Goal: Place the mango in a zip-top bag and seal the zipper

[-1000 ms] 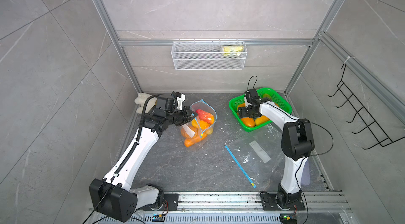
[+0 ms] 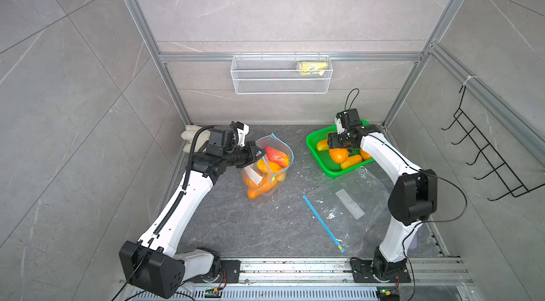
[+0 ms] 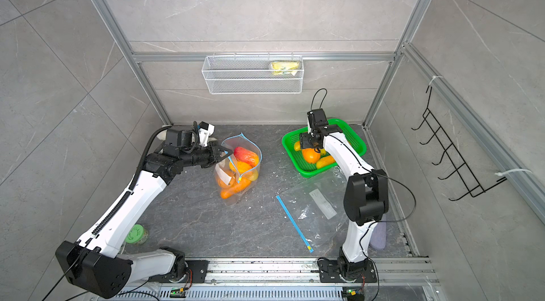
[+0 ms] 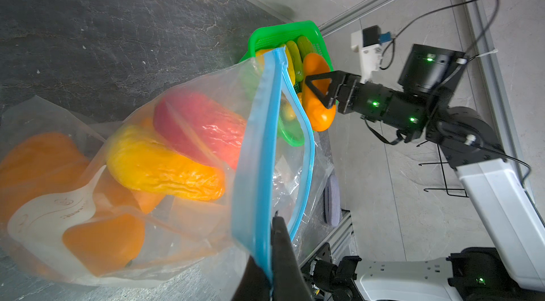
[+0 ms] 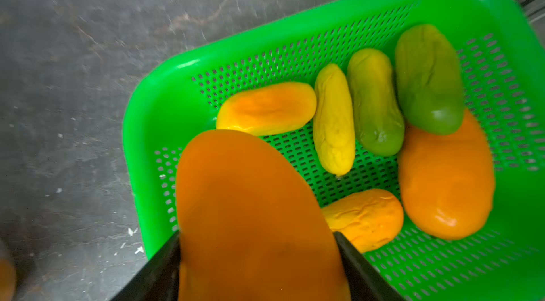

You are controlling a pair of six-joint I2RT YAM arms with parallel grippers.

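Observation:
A clear zip bag (image 2: 258, 184) with a blue zipper holds several orange, yellow and red mangoes, upright at the table's middle. My left gripper (image 2: 256, 153) is shut on the bag's zipper edge (image 4: 261, 199), holding its mouth up. Over the green basket (image 2: 315, 153), my right gripper has an orange mango between its fingers, seen raised in the left wrist view. Other mangoes (image 5: 445, 181) in orange, yellow and green lie in the basket.
A flat empty zip bag (image 2: 335, 227) lies in front of the basket. A wire shelf (image 2: 261, 79) and a hook rack (image 2: 488, 159) hang on the walls. The table's front middle is mostly bare.
My right gripper has risen from low in the basket, with an orange mango between its fingers. The left arm and bag are nearly unchanged.

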